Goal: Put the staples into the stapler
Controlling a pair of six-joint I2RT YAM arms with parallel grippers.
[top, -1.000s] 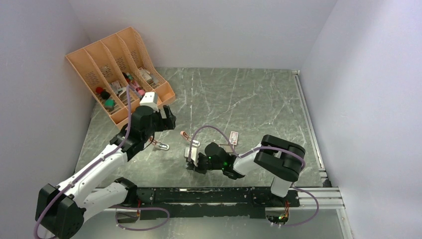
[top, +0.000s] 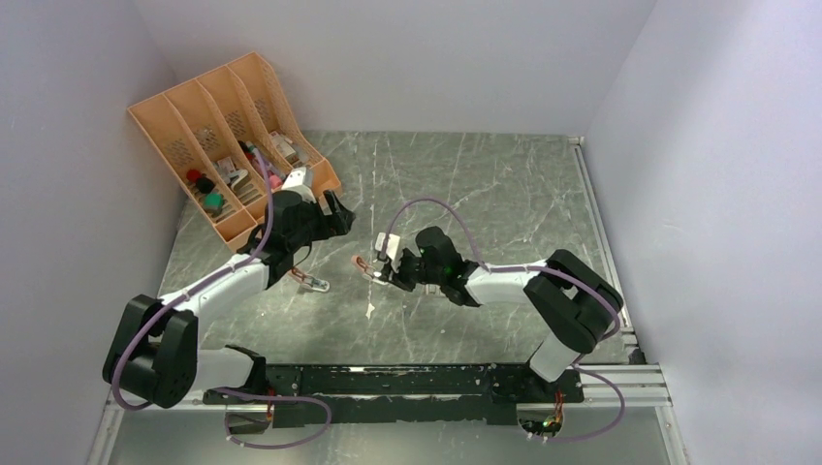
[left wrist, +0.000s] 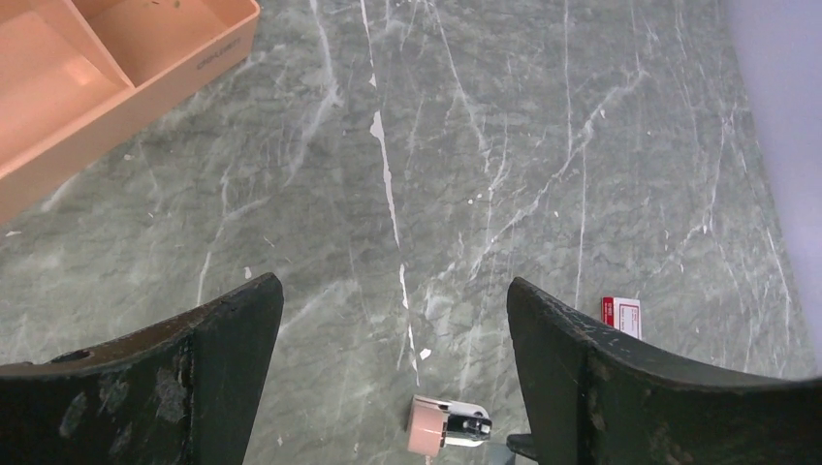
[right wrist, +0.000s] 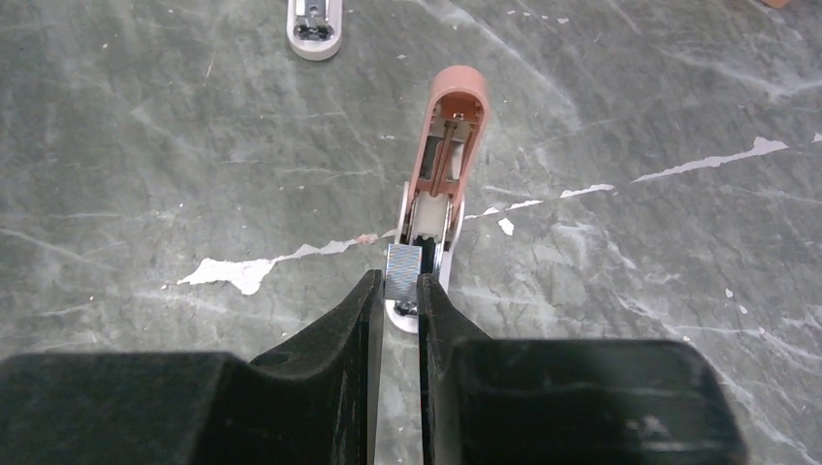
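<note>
An open stapler (right wrist: 456, 97) lies on the table in the right wrist view, its pink top swung back from the white base. Between the tips of my right gripper is a small silvery strip of staples (right wrist: 403, 263), gripped and held over the front of the stapler's open channel. Whether the strip touches the channel is unclear. From above, the gripper partly covers this stapler (top: 360, 262). My left gripper is open and empty, high over the table near the organizer. A second stapler (top: 311, 282) rests below the left arm.
A peach-coloured plastic organizer (top: 233, 228) with several small items in its compartments stands at the back left. A red and white box (left wrist: 621, 315) lies on the table in the left wrist view. The back right of the grey table (top: 504, 194) is bare.
My right gripper has moved away from the front edge and up to the open stapler, covering its front end. The left gripper has shifted slightly right and toward the back.
</note>
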